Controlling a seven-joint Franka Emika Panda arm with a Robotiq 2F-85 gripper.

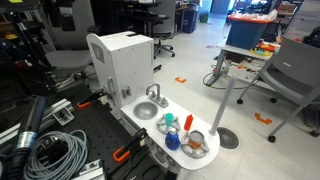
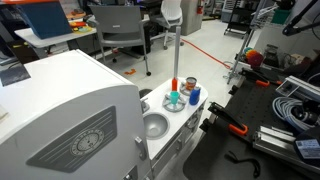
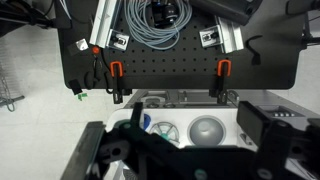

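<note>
My gripper stands open, its dark fingers spread wide at the bottom of the wrist view, with nothing held between them. Below it are the black table and the white toy kitchen. On the kitchen's white counter, a teal cup, a blue bottle, an orange-and-silver can and a red bottle stand around the stove burners. Beside them is a round grey sink with a faucet. The wrist view shows the sink between the fingers, while the can and red bottle cannot be made out there.
A tall white cabinet rises at one end of the counter. Orange clamps line the black table's edge, and a coiled grey cable lies on the table. A white post stands close to the burners.
</note>
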